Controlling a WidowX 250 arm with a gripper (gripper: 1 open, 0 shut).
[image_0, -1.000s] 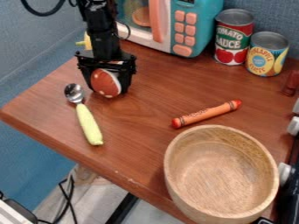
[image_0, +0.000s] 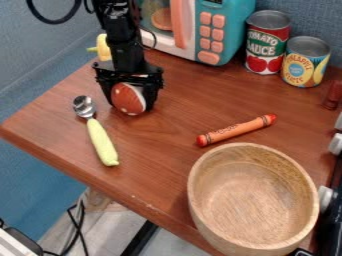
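My black gripper (image_0: 128, 78) is lowered at the back left of the table, its fingers around a red-and-white ball (image_0: 130, 98); whether they are closed on it is hard to tell. A spoon (image_0: 83, 106) with a pale yellow corn-like handle lies to the left and in front of it. An orange crayon (image_0: 237, 130) lies at the middle right. A wooden bowl (image_0: 253, 195) stands at the front right.
A toy microwave (image_0: 214, 30) and two cans, a red one (image_0: 266, 45) and a yellow one (image_0: 305, 65), stand at the back. A yellow item (image_0: 102, 47) is partly hidden behind my arm. The table's middle is clear.
Over the last second the gripper has shifted slightly right along with the ball, which looks a little turned; little else differs.
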